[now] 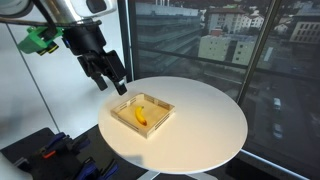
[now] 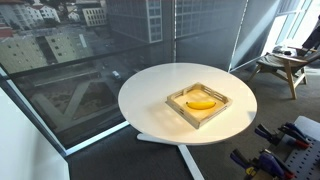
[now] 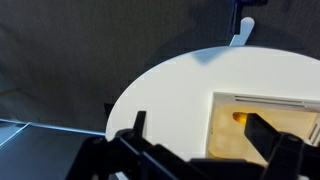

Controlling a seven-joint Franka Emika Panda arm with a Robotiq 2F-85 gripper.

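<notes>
A yellow banana (image 1: 140,116) lies inside a shallow wooden tray (image 1: 160,123) on a round white table (image 1: 205,110). In the second exterior view the banana (image 2: 202,105) shows whole within the light wooden tray (image 2: 178,104). My gripper (image 1: 112,87) hangs above and to the left of the tray, apart from it. It stands open, its two fingers spread and nothing between them. From the wrist view, the gripper spans bare white tabletop and the tray's near side; only a bit of the banana (image 3: 240,117) shows, the rest hidden behind one finger.
Most of the tabletop (image 2: 150,88) around the tray is free. Glass panes (image 1: 270,85) stand beyond the table. A wooden chair (image 2: 282,68) sits off to the right in the second exterior view. Coloured clamps or tools (image 1: 52,145) lie near the robot's base.
</notes>
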